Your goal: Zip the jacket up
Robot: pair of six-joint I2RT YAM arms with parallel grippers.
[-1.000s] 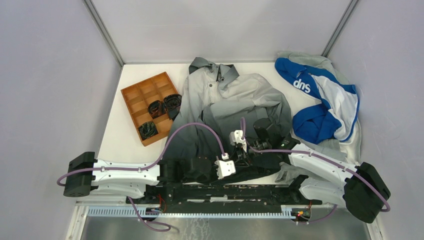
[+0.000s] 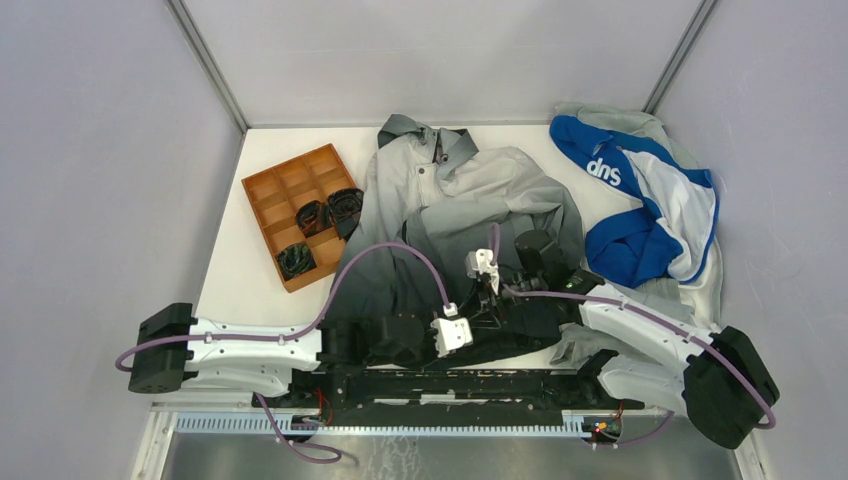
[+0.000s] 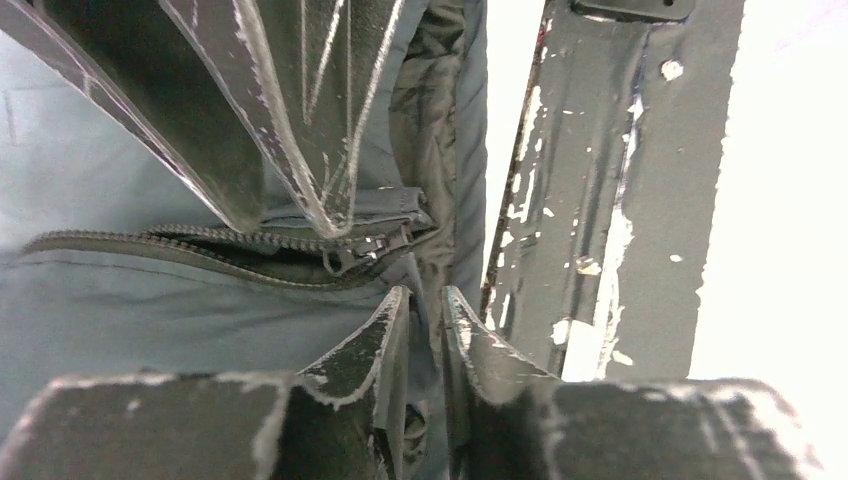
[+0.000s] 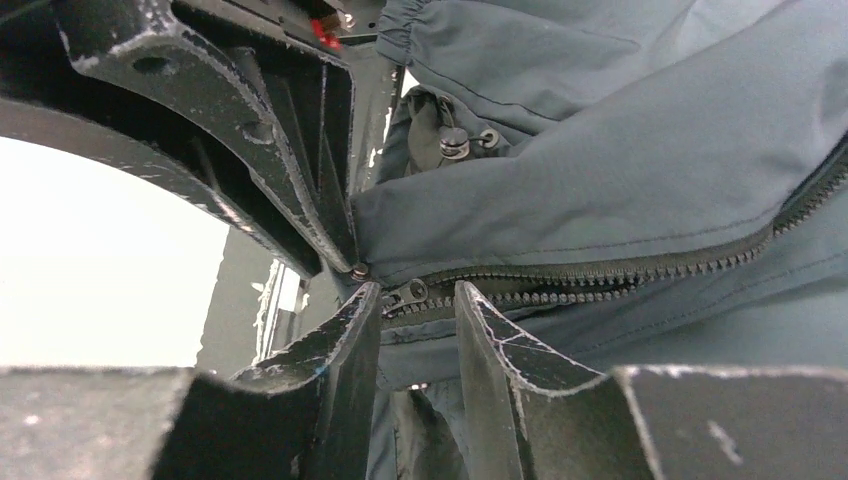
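Note:
The grey jacket [image 2: 510, 170] lies spread on the table, collar away from me. Its zipper slider [image 3: 372, 246] sits at the hem end of the dark zipper [image 3: 190, 240], whose two toothed edges spread apart beyond it. Close to the hem, my left gripper is partly open with a narrow gap; grey fabric shows behind the gap, and whether it is pinched is unclear. My right gripper is also partly open, its fingertips apart, with the slider [image 4: 408, 293] visible just beyond them near one tip. In the top view the arms hide both fingertips.
A wooden compartment box [image 2: 290, 180] with several dark rolled items stands left of the jacket. At the right lie a blue and white garment [image 2: 630, 240] and grey cloth. Both grippers are very close together over the hem, near the table's front edge.
My right gripper has shifted slightly away from the front edge and a little to the right. The left arm and the jacket look almost unchanged.

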